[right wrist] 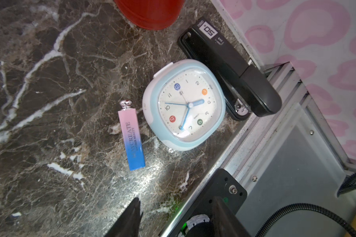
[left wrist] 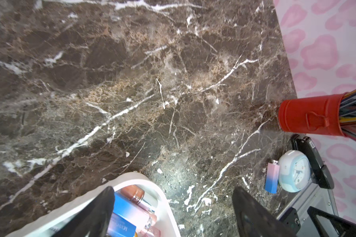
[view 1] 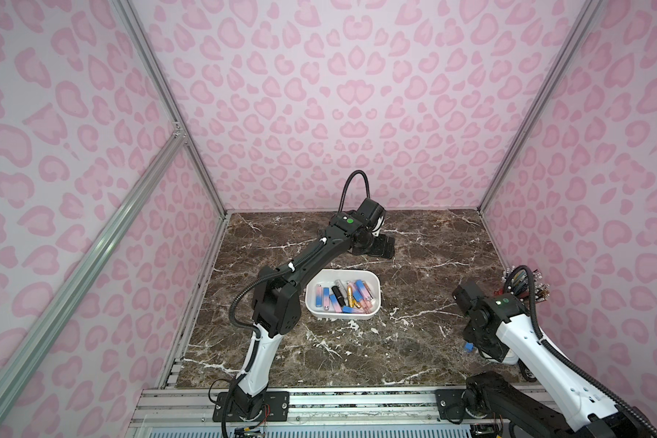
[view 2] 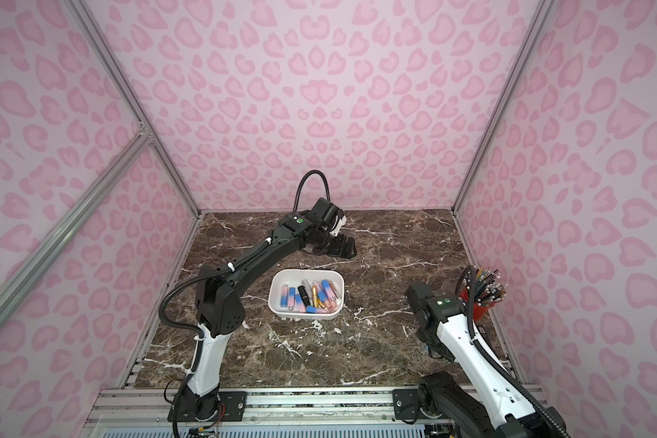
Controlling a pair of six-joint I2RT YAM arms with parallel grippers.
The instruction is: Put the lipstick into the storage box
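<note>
A pink-to-blue lipstick point(right wrist: 130, 140) with a silver cap lies on the marble table at the lower right, beside the alarm clock point(right wrist: 186, 106). My open right gripper hangs above this area, with nothing between its fingers. The white storage box point(view 1: 310, 292), full of lipsticks, sits in the middle of the table. My left gripper stands open just behind and above the box, empty, its fingers blurred at the bottom of the left wrist view.
A red pencil holder point(left wrist: 308, 114) stands at the right wall, with a black stapler point(right wrist: 241, 71) to the right of the clock. The metal table edge point(right wrist: 241, 150) runs close by the clock. The back of the table is clear.
</note>
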